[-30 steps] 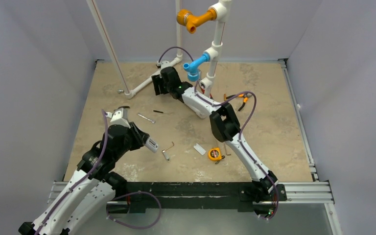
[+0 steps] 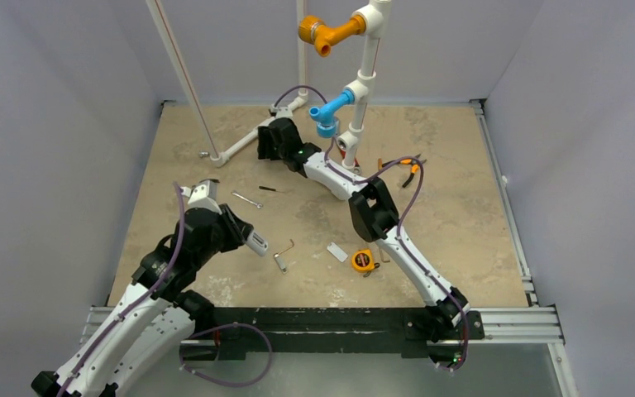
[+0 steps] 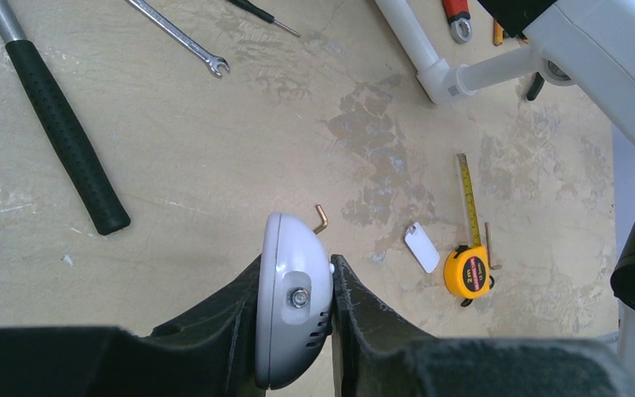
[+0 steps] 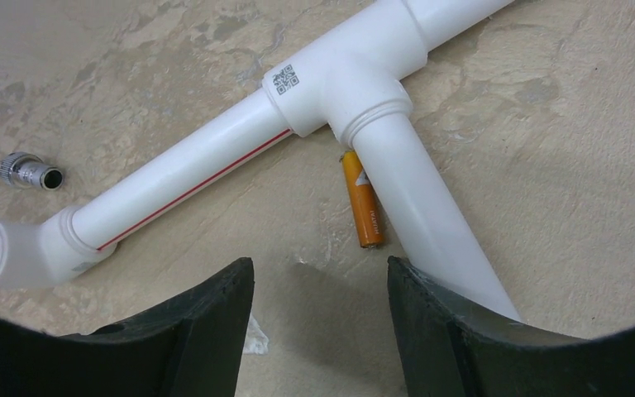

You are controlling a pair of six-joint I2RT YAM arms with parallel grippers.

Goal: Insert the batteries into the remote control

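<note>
In the left wrist view a white remote control point(image 3: 285, 322) is held above the table, and my left gripper is shut on it. From above, the remote point(image 2: 257, 242) sticks out of that gripper toward the right, its open battery bay partly showing. An orange battery point(image 4: 362, 201) lies on the table beside a white pipe in the right wrist view, its far end close against the pipe joint. My right gripper stands part open short of the battery, with nothing between its fingers. A white cover-like piece point(image 2: 337, 251) lies on the table.
White pipes point(image 4: 438, 207) run along the table on both sides of the battery, close to the right finger. A metal connector point(image 4: 30, 171) lies beyond them. A tape measure point(image 2: 363, 260), a wrench point(image 2: 246, 199) and a screwdriver point(image 2: 269, 188) lie about.
My right arm has shifted slightly near the pipes, its forearm swinging a little to the left. The left arm and the remote have stayed in place.
</note>
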